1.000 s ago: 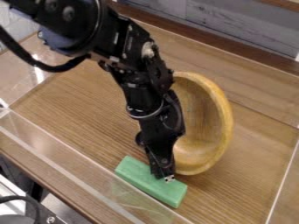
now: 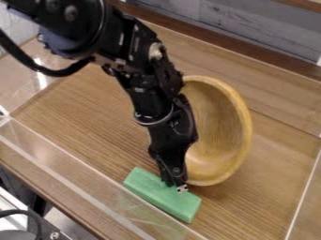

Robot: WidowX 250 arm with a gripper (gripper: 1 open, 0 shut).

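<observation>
The black arm reaches down from the top left to my gripper (image 2: 175, 180), which is low at the upper edge of a green rectangular block (image 2: 156, 199) lying near the clear wall. The fingers look shut; whether anything is between the fingertips is hard to make out. Just behind and right of the gripper, a round wooden bowl (image 2: 223, 131) stands tilted, partly hidden by the arm.
A clear plastic wall (image 2: 63, 173) runs along the lower left. A wooden back edge and grey planked wall (image 2: 238, 28) close off the rear. Bare wooden floor (image 2: 264, 197) shows at the right and at the left.
The arm has shifted slightly up and back, while its lower end stays by the green block. The bowl has moved a little; the block looks nearly unchanged.
</observation>
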